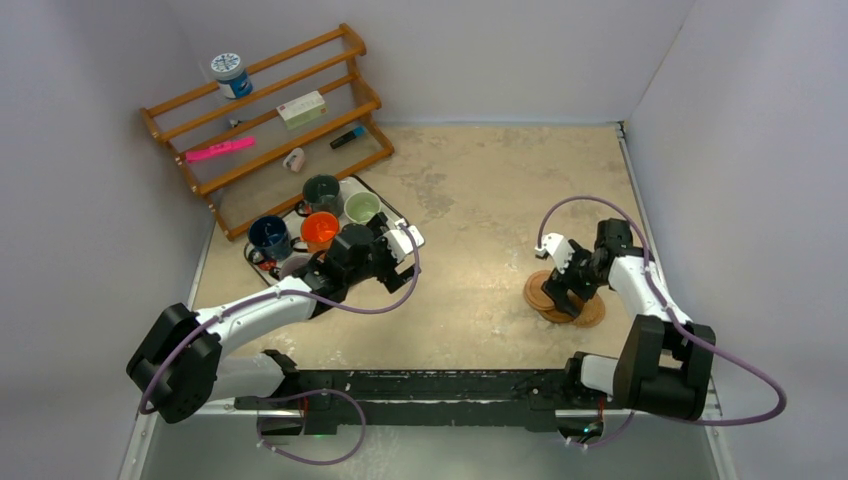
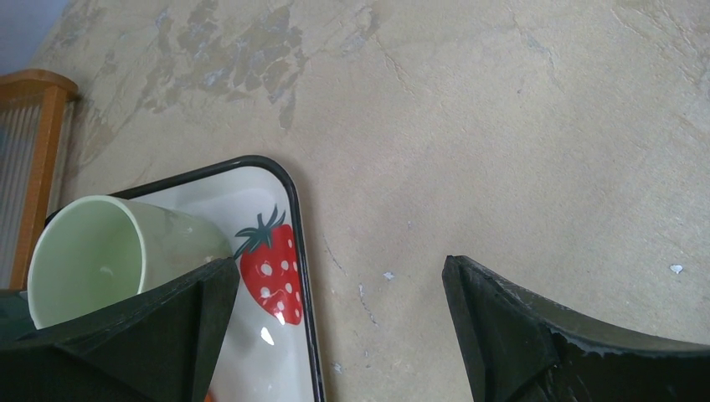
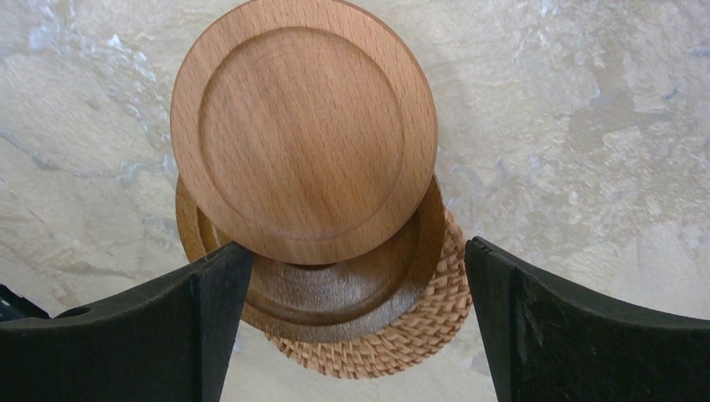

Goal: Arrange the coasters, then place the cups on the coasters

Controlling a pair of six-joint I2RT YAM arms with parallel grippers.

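Observation:
Three stacked coasters lie at the right of the table: a light wooden one [image 3: 306, 126] on top, a darker wooden one [image 3: 335, 301] under it, and a woven one [image 3: 402, 347] lowest. My right gripper is open above them, nothing held between its fingers. On the left, a pale green cup [image 2: 172, 239], an orange cup [image 1: 319, 230], a blue cup [image 1: 269, 236] and a dark green cup [image 1: 322, 192] stand on a tray [image 2: 303, 280]. Over the tray's right edge, my left gripper stands open and empty. The arm partly hides the tray in the top view.
A wooden rack [image 1: 290, 160] behind the tray bears a blue jar [image 1: 231, 77], a pale box [image 1: 301, 109] and a pink item [image 1: 220, 149]. Bare table [image 1: 480, 220] stretches between the arms. Walls close off the left, back and right.

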